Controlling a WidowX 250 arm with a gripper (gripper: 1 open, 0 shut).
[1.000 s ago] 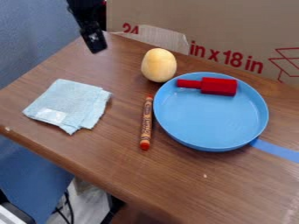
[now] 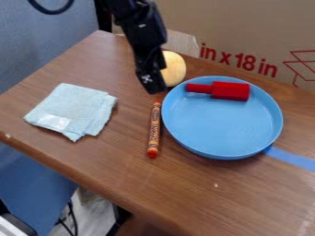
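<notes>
My black gripper (image 2: pixel 153 79) hangs over the table just above the upper end of an orange crayon (image 2: pixel 154 130), partly in front of a yellow oval object (image 2: pixel 175 68). To the right, a blue plate (image 2: pixel 222 129) holds a red object with a handle (image 2: pixel 229 90). A folded light-blue cloth (image 2: pixel 72 109) lies at the left.
The wooden table (image 2: pixel 123 175) is clear toward the front and back left. A cardboard box (image 2: pixel 264 37) stands at the back, and a strip of blue tape (image 2: pixel 296 159) runs right of the plate.
My gripper has moved down and to the right, from the back left to above the orange crayon, now partly covering the yellow object. The objects on the table look unmoved.
</notes>
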